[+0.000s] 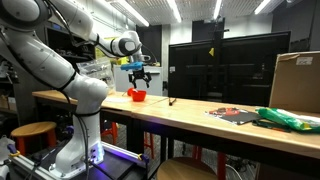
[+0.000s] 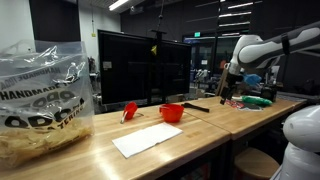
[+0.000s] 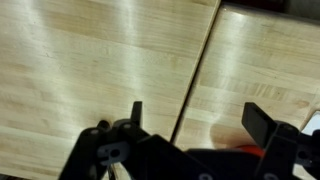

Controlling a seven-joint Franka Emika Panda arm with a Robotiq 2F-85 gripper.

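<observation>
In the wrist view my gripper is open, its two black fingers wide apart with only bare wooden tabletop (image 3: 90, 60) between them. From outside, the gripper (image 1: 139, 79) hangs well above the table, touching nothing. A red bowl (image 2: 172, 112) stands on the table, and part of it (image 3: 250, 150) shows behind the right finger in the wrist view. To its left is a smaller red object (image 2: 130, 109) that looks like a cup or funnel. A white sheet (image 2: 147, 139) lies flat near the table's front.
A plastic bag of tortilla chips fills the left end of the table. One dark long item (image 2: 198, 108) lies right of the bowl. Green and white packaging (image 1: 288, 119) and a cardboard box (image 1: 297, 80) occupy the other end. Stools (image 1: 190, 169) stand below the edge.
</observation>
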